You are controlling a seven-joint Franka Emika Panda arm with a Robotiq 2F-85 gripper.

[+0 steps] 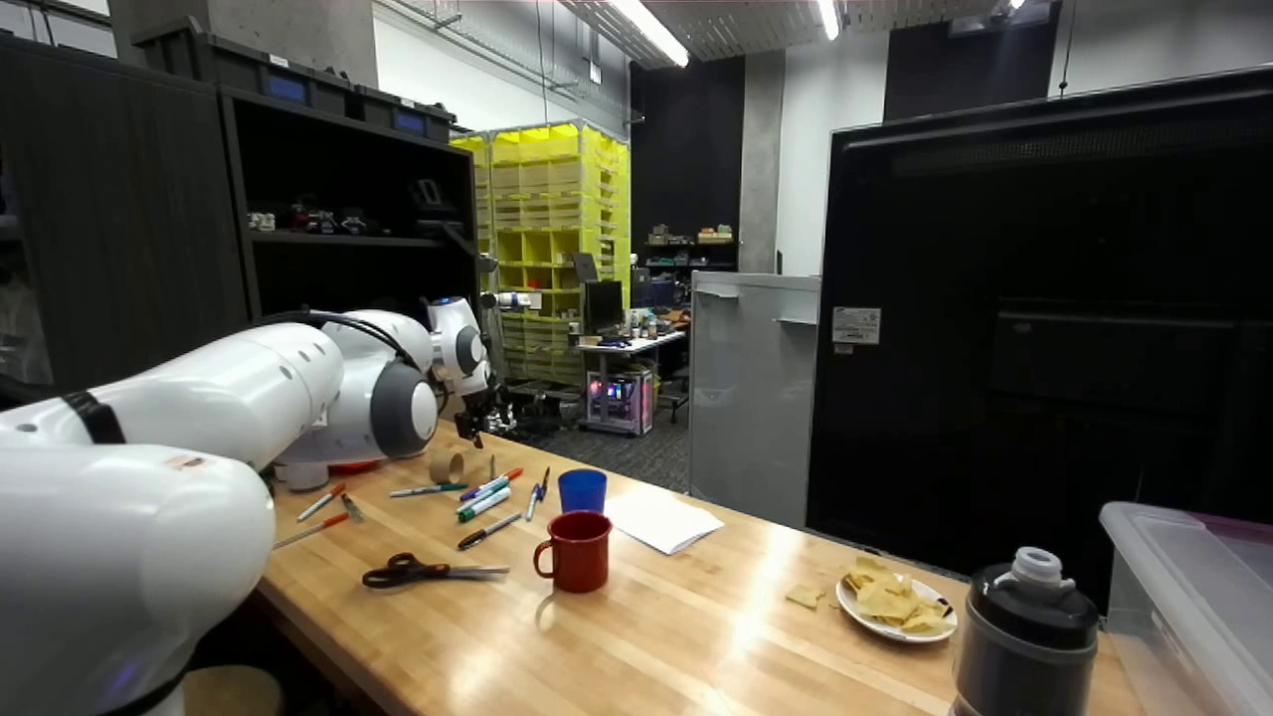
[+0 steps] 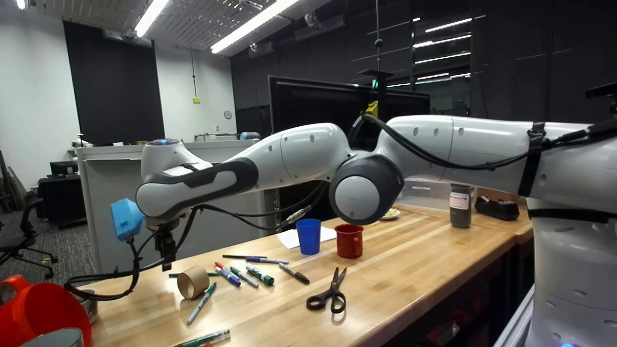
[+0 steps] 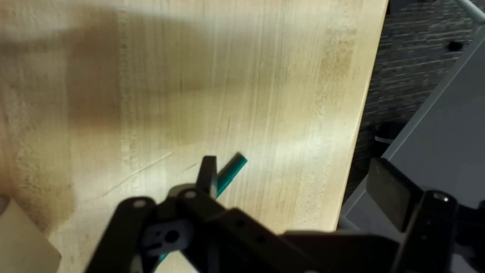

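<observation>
My gripper stands open above the tabletop, a wide gap between its fingers. In the wrist view a green pen (image 3: 232, 172) lies under the left finger, which hides its middle; the right finger hangs out past the table edge. A cardboard tape roll (image 3: 25, 241) shows at lower left there. In exterior view 2 the gripper (image 2: 166, 257) points down behind the tape roll (image 2: 193, 283). Several markers and pens are scattered nearby, among them a green-capped marker (image 2: 260, 274) and a black pen (image 2: 294, 273). Black-handled scissors (image 2: 329, 294) lie apart.
A blue cup (image 1: 582, 490), a red mug (image 1: 579, 551) and white paper (image 1: 662, 519) sit mid-table. Beyond are a plate of chips (image 1: 896, 603) and a dark bottle (image 1: 1028, 638). In exterior view 2, a red container (image 2: 49, 312) stands at near left. The table's front stretch is clear.
</observation>
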